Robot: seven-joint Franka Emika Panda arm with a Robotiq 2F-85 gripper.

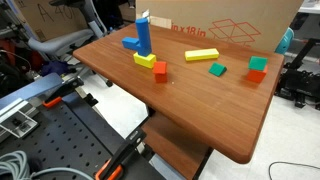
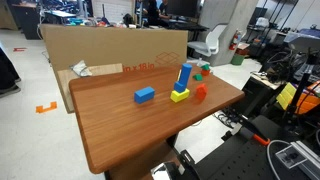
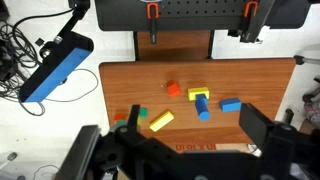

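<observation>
My gripper is open high above the wooden table, its dark fingers spread wide at the bottom of the wrist view with nothing held. Below, a tall blue block stands upright on a short yellow block. Another blue block lies apart from them. A red block sits nearer the table's front edge. Farther along are a long yellow block, a flat green block, and a green piece resting on a red one.
A cardboard panel borders the table's far side. A dark bench with cables stands across a gap from the front edge. Bare wood is free at the table's near end and along its front.
</observation>
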